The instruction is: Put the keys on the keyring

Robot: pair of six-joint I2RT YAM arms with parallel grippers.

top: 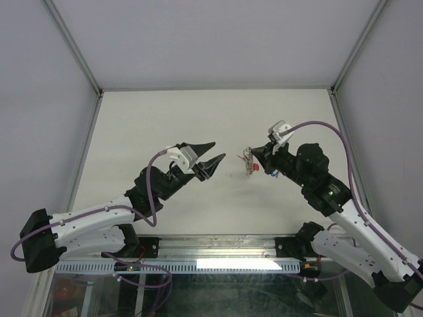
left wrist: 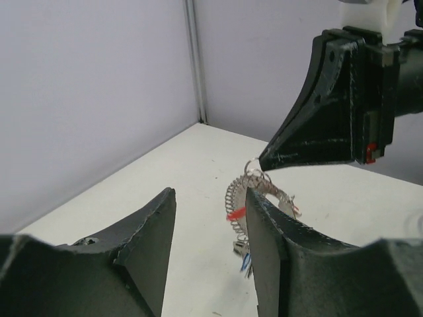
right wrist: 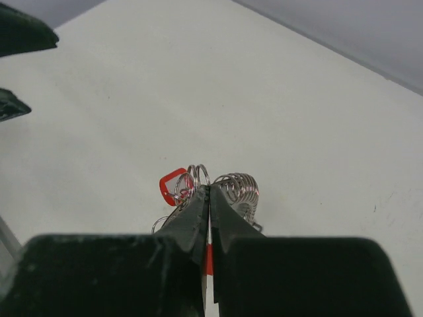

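Note:
A silver wire coil keyring (top: 248, 160) with keys and a red piece (top: 256, 167) hangs in a bundle from my right gripper (top: 254, 151), and a bit of blue lies apart on the table. The right fingertips are shut on a thin wire loop of it. In the left wrist view, the coil (left wrist: 239, 197) dangles below those tips, the red piece (left wrist: 236, 213) against it and a blue key (left wrist: 246, 261) on the table behind. Right wrist: coil loops (right wrist: 239, 191) spread at the fingertips, which hide part of the bundle. My left gripper (top: 219, 150) stands open and empty, left of the bundle and apart from it.
The white table (top: 145, 139) is clear around both arms, with grey walls at the back and sides. A metal rail (top: 218, 244) borders the front edge. Left fingers (right wrist: 26, 33) show at the right wrist view's left edge.

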